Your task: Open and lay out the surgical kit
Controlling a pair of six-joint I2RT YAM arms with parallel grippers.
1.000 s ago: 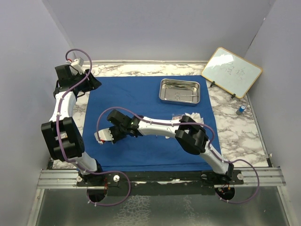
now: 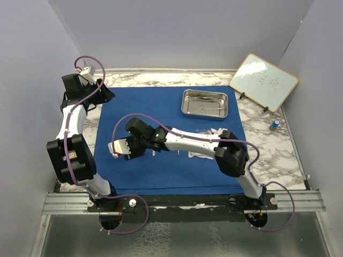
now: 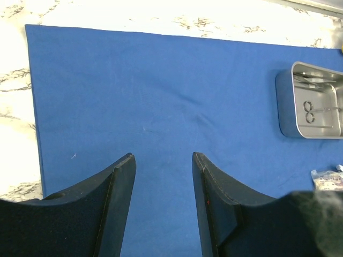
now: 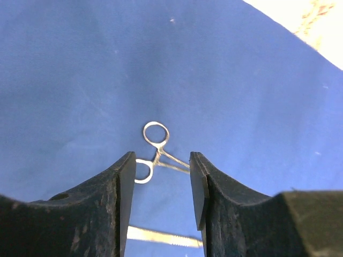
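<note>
On the blue cloth [image 2: 171, 174] lies a small ring-handled metal instrument [image 4: 156, 144], like scissors or a clamp. My right gripper is above it, its fingers parted and nothing seen held between them. One right finger hides the instrument's far end. Below it in the right wrist view is a thin metal strip [image 4: 163, 236], partly covered by the fingers. At the cloth's back left, my left gripper stands open and empty over bare cloth. The steel tray [image 3: 286, 104] is at the back right of the cloth, with a few metal instruments inside.
White crumpled items [image 2: 201, 155] and a clear packet [image 3: 328, 179] lie partly under the right arm. A whiteboard [image 2: 265, 81] leans at the back right, and a blue-capped bottle [image 2: 274, 125] stands at right. The front of the cloth is clear.
The right arm has shifted to the right, its forearm now covering more of the white items. The left arm and the tray have stayed in place.
</note>
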